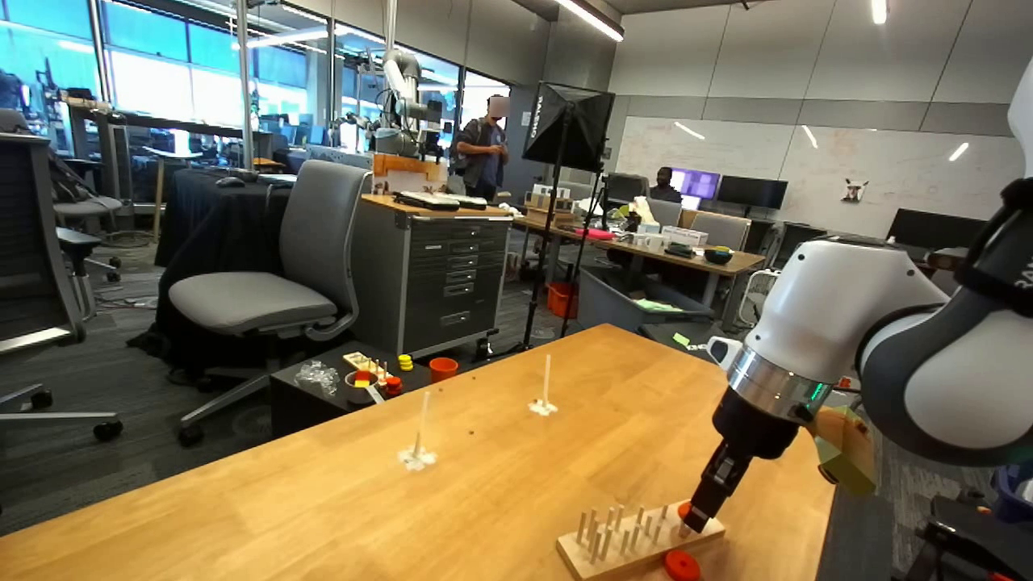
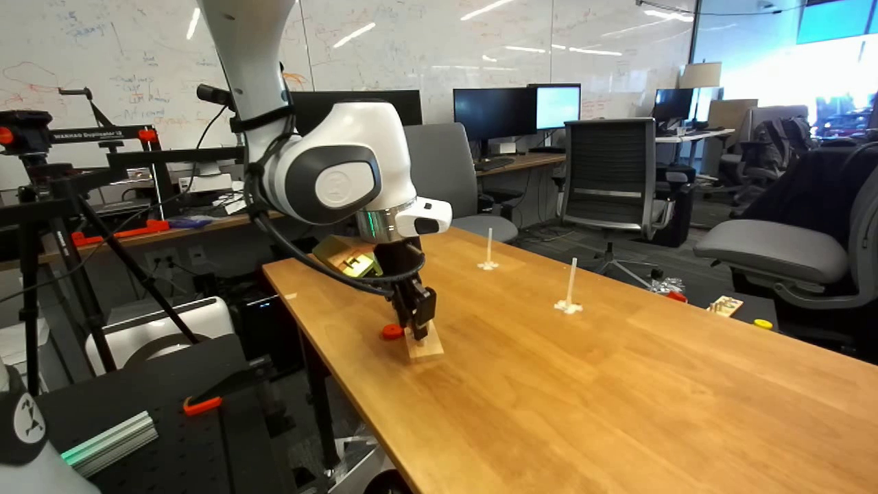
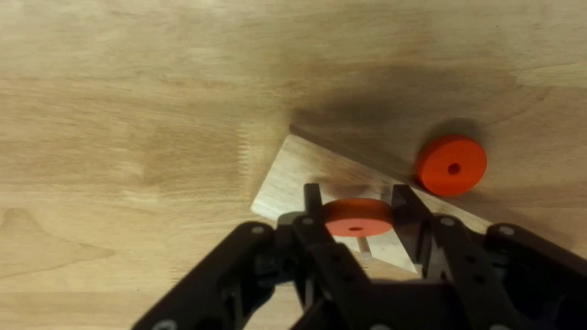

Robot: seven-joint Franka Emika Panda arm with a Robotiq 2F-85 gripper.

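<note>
My gripper (image 1: 695,524) is low over one end of the pegboard (image 1: 620,558), a pale wooden block with several upright pegs. In the wrist view it is shut on a red disc (image 3: 357,211), with one finger (image 3: 312,200) on each side. A short peg (image 3: 363,247) shows just below that disc; whether it enters the disc's hole cannot be told. A second red disc (image 3: 451,165) with a small centre hole lies flat on the table, close along the board's long side. Exterior view 2 shows the board's near end (image 2: 425,350) under the fingers, with most of the pegs hidden.
Two thin upright posts (image 1: 419,436) (image 1: 546,387) stand on white bases farther along the wooden table (image 1: 319,494). Between them and the pegboard the tabletop is clear. A low black stand (image 1: 310,397) off the table bears an orange cup (image 1: 443,368) and small parts.
</note>
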